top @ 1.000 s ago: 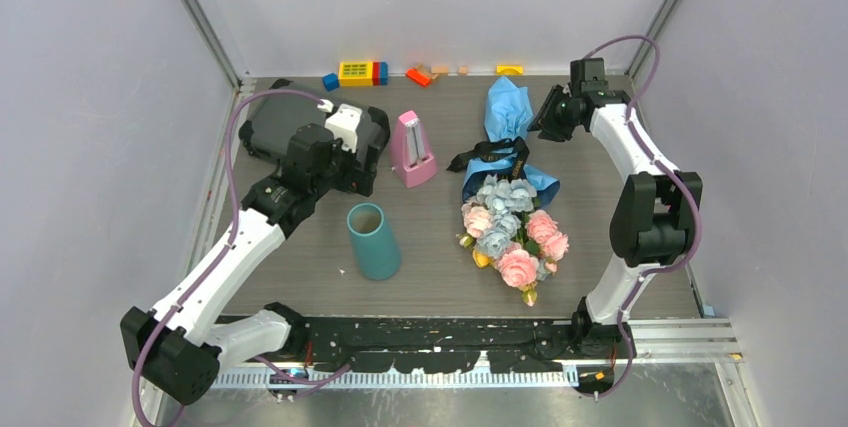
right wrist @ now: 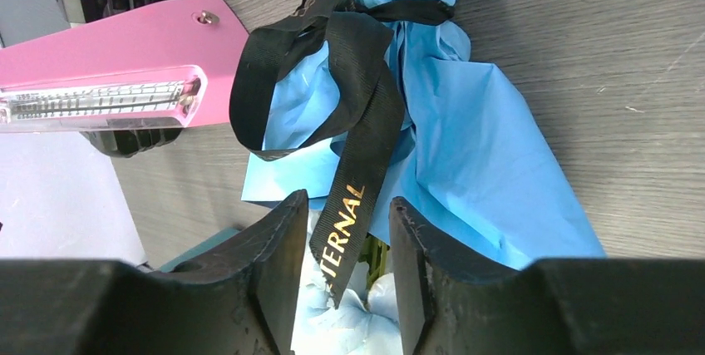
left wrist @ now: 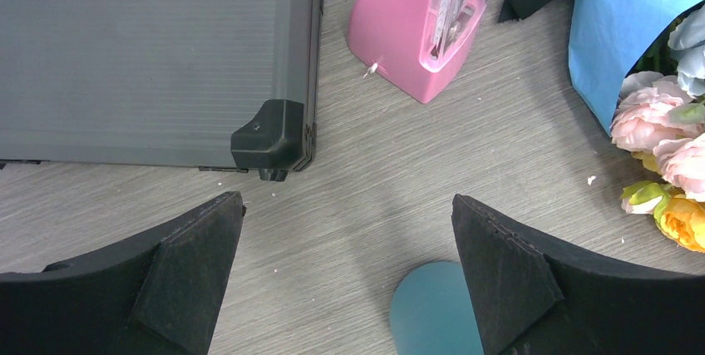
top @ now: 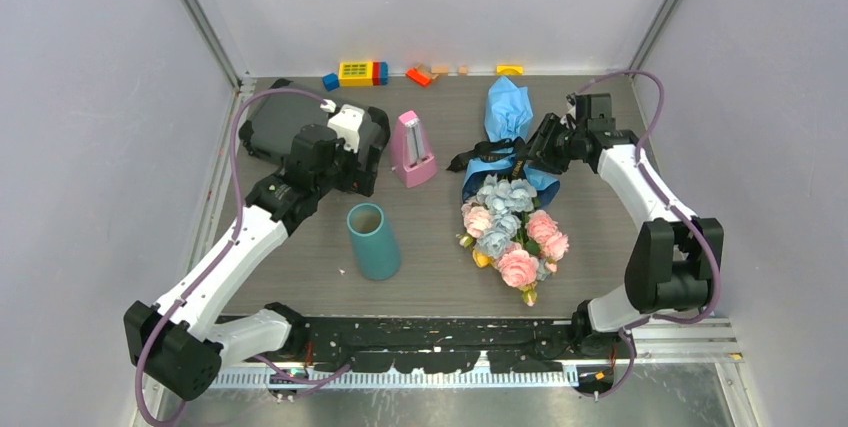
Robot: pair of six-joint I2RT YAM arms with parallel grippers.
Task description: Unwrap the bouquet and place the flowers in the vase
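Observation:
The bouquet of pink, blue and yellow flowers lies on the table's right half, in blue wrapping with a black lettered ribbon. A teal vase stands left of it. My right gripper is over the wrapping below the tied part, fingers part open around the ribbon and stems in its view; whether they touch is unclear. My left gripper stands open, empty, above the table behind the vase.
A pink metronome stands between vase and wrapping. A dark case lies back left. Coloured blocks line the back. Bare table shows at front left.
My right gripper has moved toward the front of the table, onto the wrapping above the flower heads. The left arm and objects are nearly still.

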